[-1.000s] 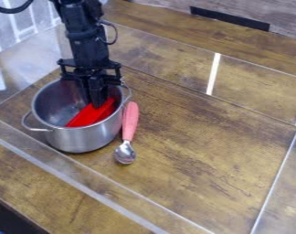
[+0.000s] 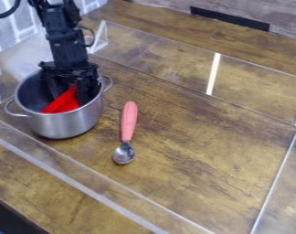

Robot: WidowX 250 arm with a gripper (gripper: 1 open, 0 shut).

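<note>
My black gripper (image 2: pixel 63 77) reaches down into a steel pot (image 2: pixel 65 123) at the left of the wooden table. A red object (image 2: pixel 60 102) lies inside the pot, partly under the fingers. Whether the fingers are open or shut on anything I cannot tell. A spoon with a pink handle (image 2: pixel 130 121) and steel bowl end lies to the right of the pot, apart from it.
The middle and right of the table (image 2: pixel 217 151) are bare apart from pale tape lines. A pale, shiny area borders the upper left behind the arm.
My gripper and the pot have moved left, away from the spoon, with the red object still inside the pot. The spoon stays about where it was.
</note>
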